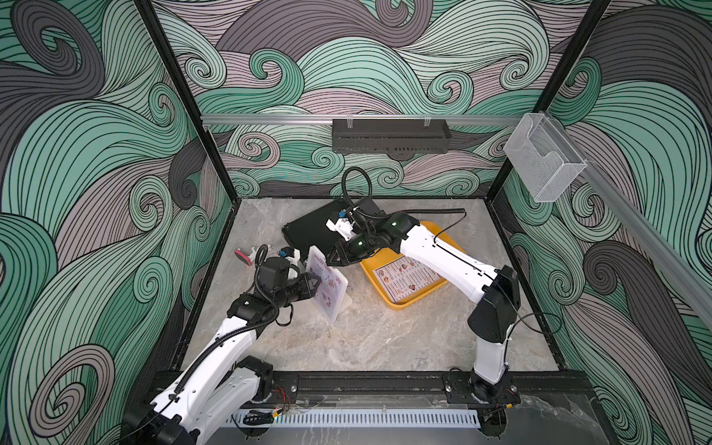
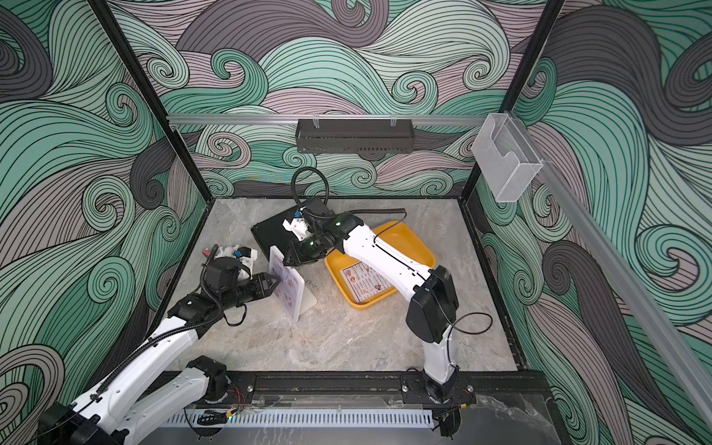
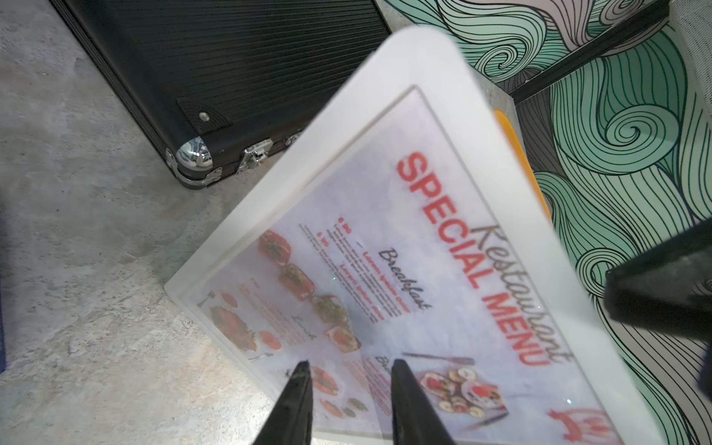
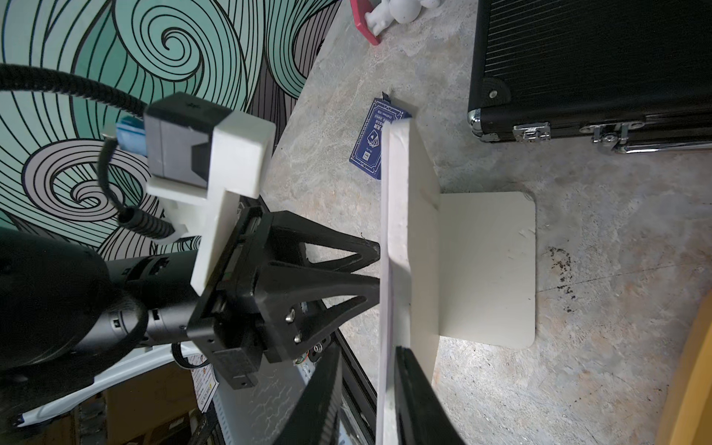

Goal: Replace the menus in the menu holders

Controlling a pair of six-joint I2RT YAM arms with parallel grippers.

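Observation:
A white menu holder (image 1: pixel 343 287) stands tilted on its base (image 4: pixel 489 267), a printed "SPECIAL MENU" sheet (image 3: pixel 400 274) on its face. My left gripper has its fingertips against or very near the sheet's lower part, a small gap between them; whether they pinch any of it cannot be told. My right gripper is at the holder's upper end, its fingers (image 4: pixel 326 400) narrowly apart. The holder's edge runs between or behind them, and contact is unclear. Another menu sheet (image 1: pixel 406 279) lies in the yellow tray (image 1: pixel 401 305).
A black case (image 4: pixel 593 70) lies behind the holder. A small blue box (image 4: pixel 374 137) lies on the table left of it, a red-and-white item (image 4: pixel 367 20) beyond. The front of the table (image 1: pixel 385 345) is clear.

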